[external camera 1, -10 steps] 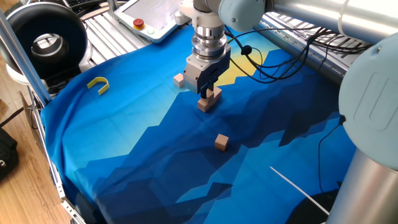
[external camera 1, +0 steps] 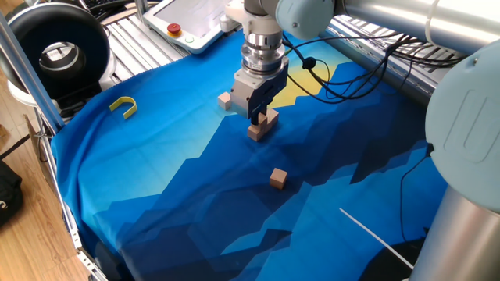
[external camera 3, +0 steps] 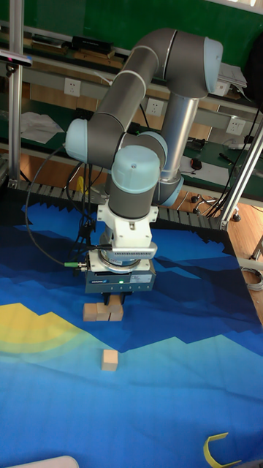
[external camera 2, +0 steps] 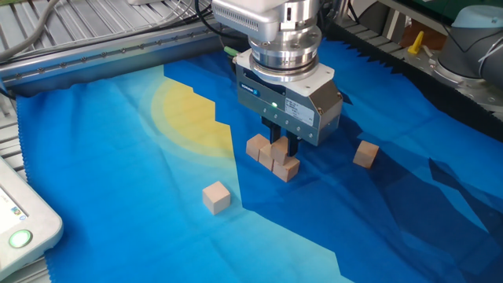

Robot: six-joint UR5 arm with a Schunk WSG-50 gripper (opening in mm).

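Several small wooden cubes lie close together under my gripper [external camera 2: 284, 145]. In exterior view 2 a left cube [external camera 2: 256, 145] and a front cube [external camera 2: 287, 170] rest on the cloth, with part of another showing between them. A raised cube [external camera 2: 278, 150] sits over this group, flanked by my dark fingers [external camera 2: 293, 145]. Whether the fingers press on the raised cube or stand just clear of it cannot be made out. Apart from the group are two single cubes: one on the pale blue area [external camera 2: 216, 197], one on the dark blue [external camera 2: 365, 154].
A blue and yellow patterned cloth [external camera 1: 156, 156] covers the table, with wide bare areas. A yellow curved piece [external camera 1: 123, 106] lies at its left edge in exterior view 1. The teach pendant [external camera 1: 190, 22] is at the back, and cables [external camera 1: 375, 78] hang beside the arm.
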